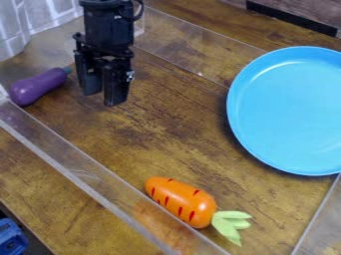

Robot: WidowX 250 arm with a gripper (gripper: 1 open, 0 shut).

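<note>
My black gripper [103, 82] hangs at the upper left, its two fingers pointing down and apart, open, with nothing seen between them. A purple toy eggplant [38, 86] lies to the left of it on the wooden table. An orange toy carrot [182, 202] with pale green leaves lies at the lower middle. A large blue plate [296, 110] fills the right side.
Clear plastic walls [74, 169] run along the left and around the table. A blue object [10, 237] shows at the lower left corner. The middle of the table is clear.
</note>
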